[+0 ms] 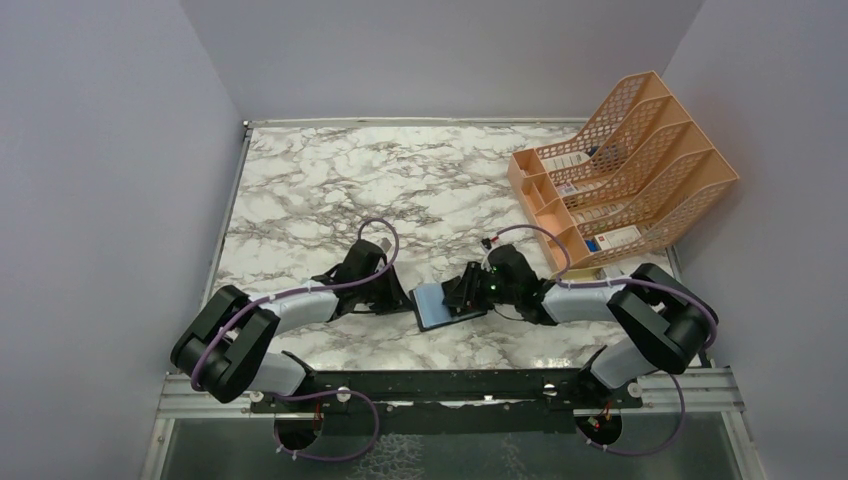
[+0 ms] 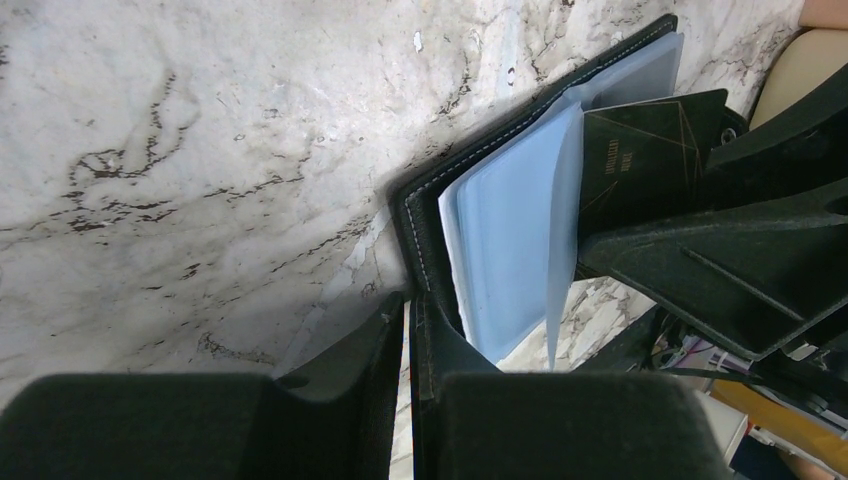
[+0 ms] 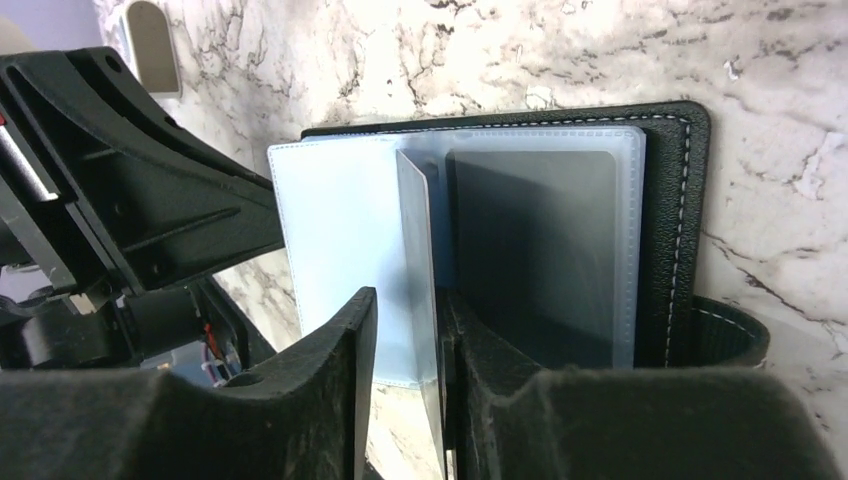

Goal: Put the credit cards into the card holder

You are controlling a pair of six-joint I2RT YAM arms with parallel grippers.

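Note:
The black card holder [image 1: 433,323] lies on the table between both grippers, its pale blue clear sleeves [image 2: 510,220] facing up. A dark green card with gold lines [image 2: 640,145] stands up beside a raised clear leaf [image 3: 417,230]. My right gripper is over the holder, part open, with the leaf and a dark edge between its fingers and a gap left of the leaf. At the holder's near end, my left gripper stands slightly open around a black strip of its cover, a thin bright gap showing beside it.
An orange organizer [image 1: 550,205] with slanted slots stands at the back right; pale items show in some slots. A cream object lies near the right side. The marble table [image 1: 360,170] is clear at the back and left.

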